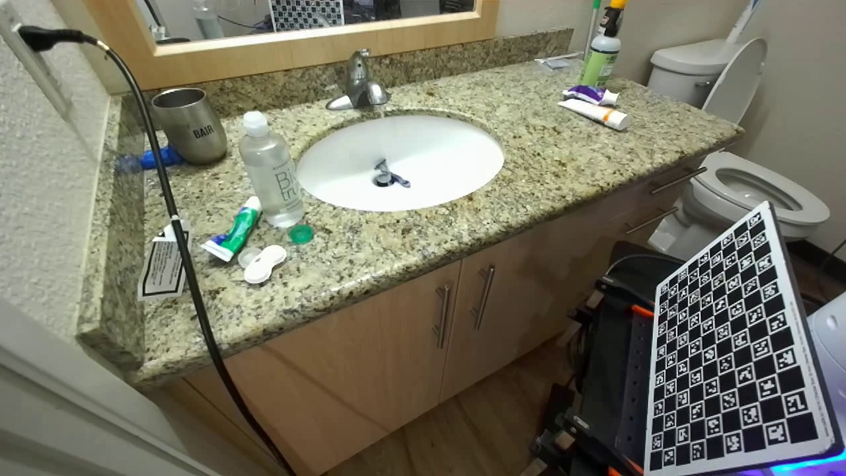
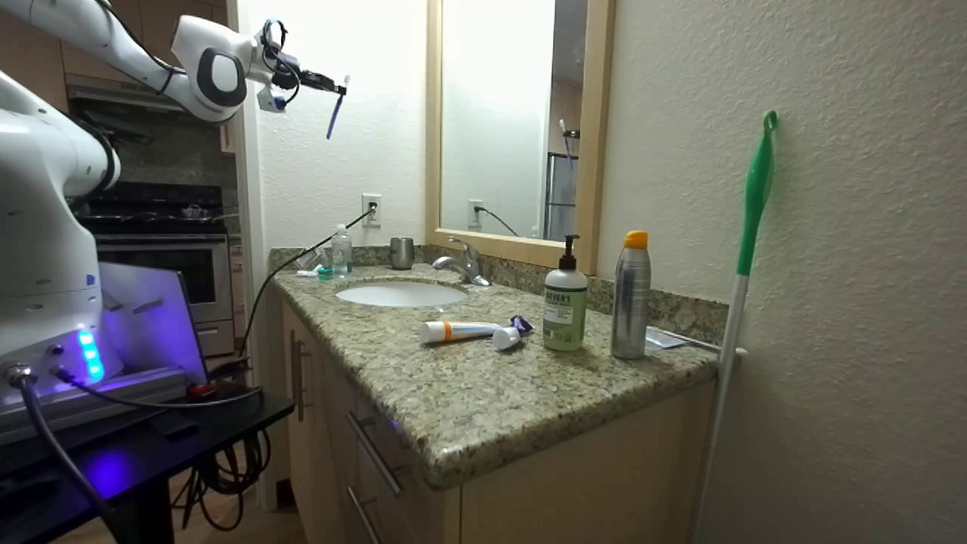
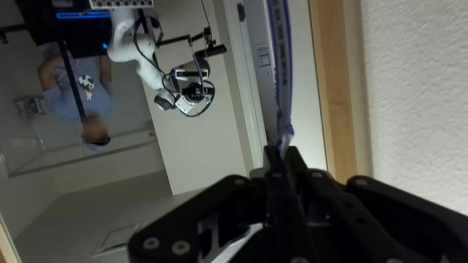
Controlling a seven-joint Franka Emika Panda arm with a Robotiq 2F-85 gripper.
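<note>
High above the left end of the counter, in exterior view 2, my gripper (image 2: 341,89) is shut on a slim blue toothbrush (image 2: 335,118). The brush tilts, its pale end up and its blue handle hanging below the fingers. In the wrist view the blue-and-white handle (image 3: 283,65) extends upward from between the dark fingertips. Far below stands the steel cup marked BAIR (image 1: 190,127), at the counter's back left corner. Exterior view 1 does not show the gripper.
A clear bottle (image 1: 271,170), a green tube (image 1: 236,230) and a white lens case (image 1: 265,263) crowd the counter left of the sink (image 1: 444,151). A black cable (image 1: 170,206) crosses the left end. A soap bottle (image 2: 564,308) and spray can (image 2: 631,299) stand opposite.
</note>
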